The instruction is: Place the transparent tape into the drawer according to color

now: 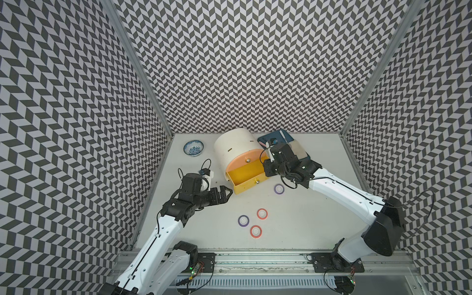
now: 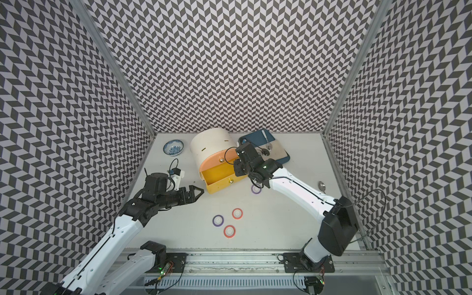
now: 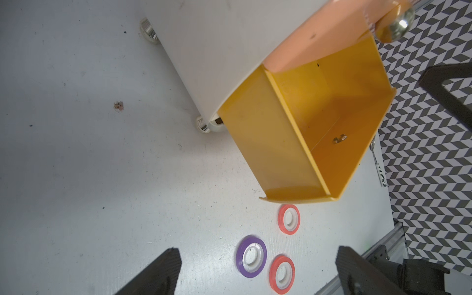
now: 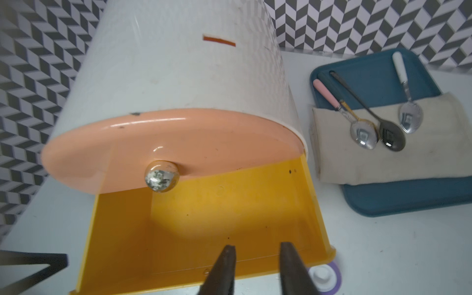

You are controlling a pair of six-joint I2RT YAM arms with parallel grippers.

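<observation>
The yellow drawer (image 1: pixel 247 172) stands pulled out of the rounded white cabinet (image 1: pixel 236 145); above it the orange drawer (image 4: pixel 216 137) is closed. No tape shows inside the yellow one. A purple-rimmed tape (image 1: pixel 279 189) lies on the table by its front right corner. Further forward are another purple tape (image 1: pixel 243 220) and two red tapes (image 1: pixel 262 213). Over the drawer's right front edge hovers my right gripper, part open, with nothing visible between its fingers. Left of the drawer front, my left gripper (image 1: pixel 227 194) is open and empty.
A blue tray (image 4: pixel 388 196) with a beige cloth and several spoons lies behind the right gripper. At the back left sits a blue-patterned bowl (image 1: pixel 193 148). A spoon (image 2: pixel 321 186) rests near the right edge. The front right table is clear.
</observation>
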